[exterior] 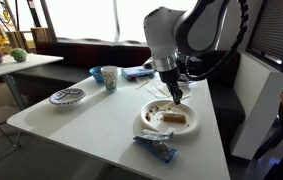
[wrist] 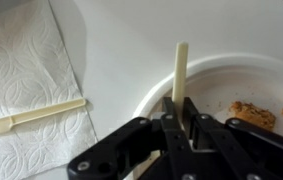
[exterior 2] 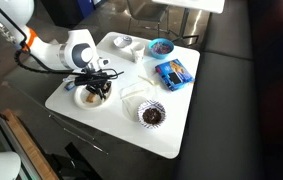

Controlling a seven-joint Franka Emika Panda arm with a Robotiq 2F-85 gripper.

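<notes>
My gripper is shut on a pale, flat utensil (wrist: pixel 180 72), whose free end points away from the fingers over the plate's rim. The white plate (wrist: pixel 163 92) lies beneath the gripper, partly hidden by it. On the plate sits a brown, crumbly food piece (wrist: pixel 253 114) with crumbs nearby. A light brown bar (exterior: pixel 173 118) shows on the plate in exterior view 1, just below the gripper (exterior: pixel 177 99). A second pale utensil (wrist: pixel 36 116) rests on a white paper napkin (wrist: pixel 19 75) left of the plate in the wrist view.
A blue-and-silver packet (exterior: pixel 157 150) lies near the plate at the table's edge. Farther off stand a patterned bowl (exterior: pixel 67 97), a cup (exterior: pixel 109 78) and a blue bowl (exterior: pixel 97 71). A large blue packet (exterior 2: pixel 174 72) lies on the table. Bare white tabletop (exterior: pixel 96 125) stretches left of the plate.
</notes>
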